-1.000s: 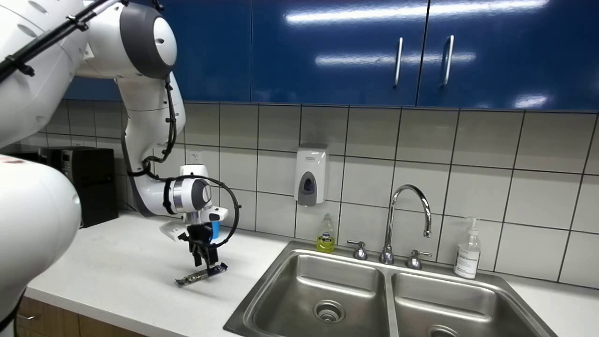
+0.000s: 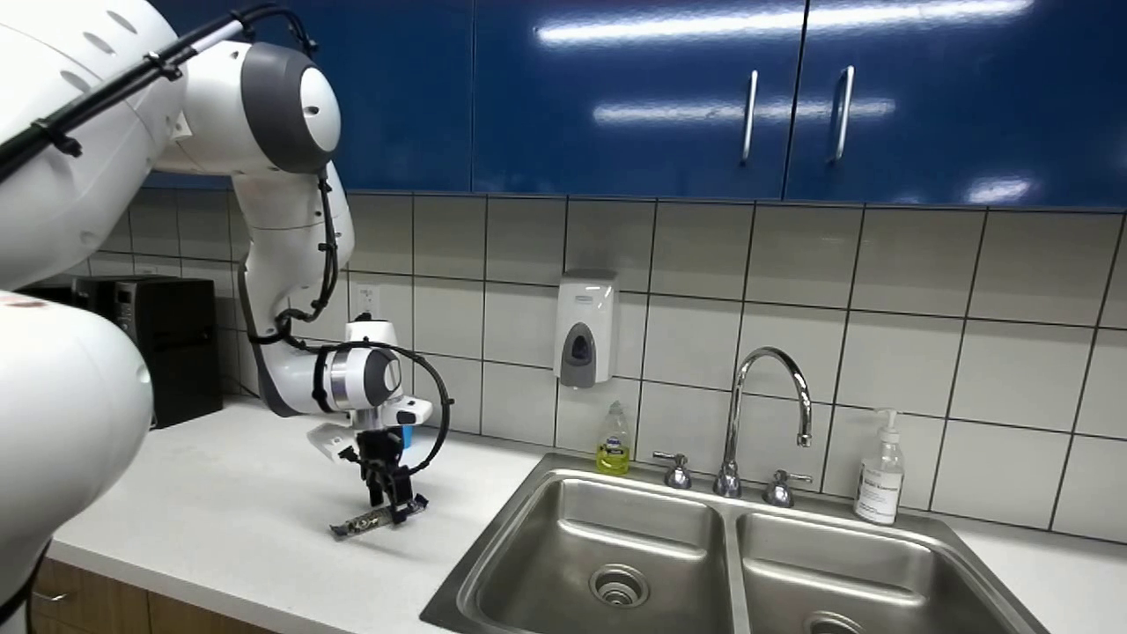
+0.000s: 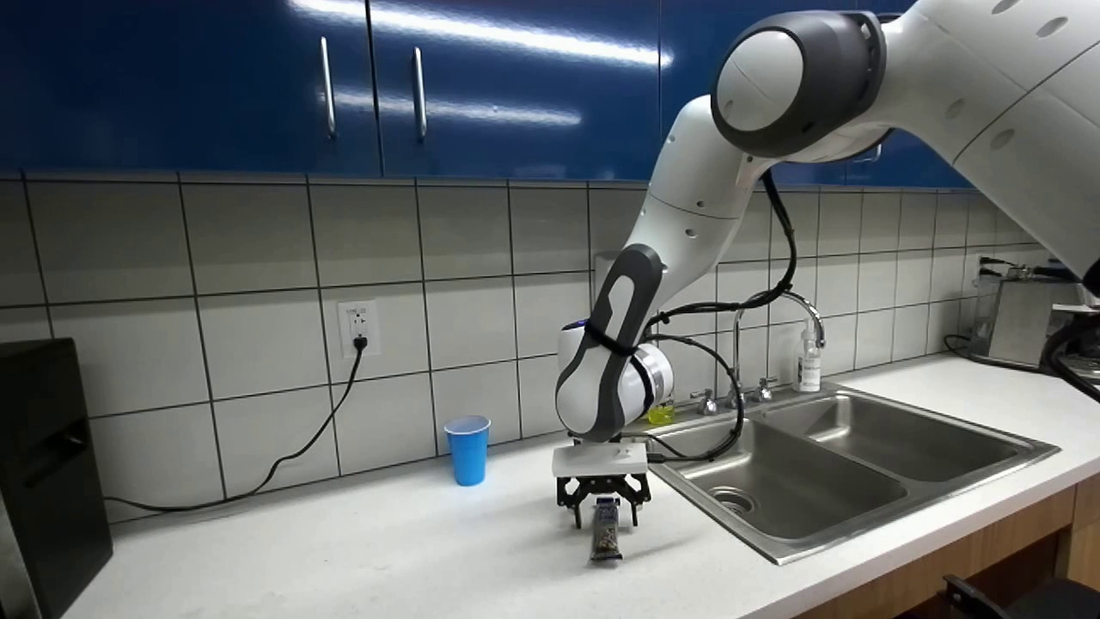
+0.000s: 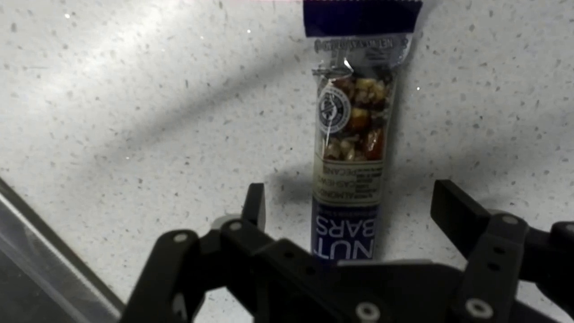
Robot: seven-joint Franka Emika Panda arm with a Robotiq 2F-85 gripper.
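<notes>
A wrapped nut bar with dark blue ends and a clear middle lies flat on the white counter. In the wrist view my gripper is open, one finger on each side of the bar with a gap on both sides. The bar's near end is hidden behind the gripper's body. From the second exterior view the gripper points down over the back part of the bar, low over the counter. The first exterior view also has the gripper at the bar, left of the sink.
A blue cup stands near the tiled wall, left of the arm. The double sink opens to the right, its metal edge close by. A yellow soap bottle is behind the sink. The counter's left side has a black appliance on it.
The arm has shifted slightly, a little to the right in the first exterior view, and the gripper now sits somewhat lower at the bar. The bar has not visibly moved.
</notes>
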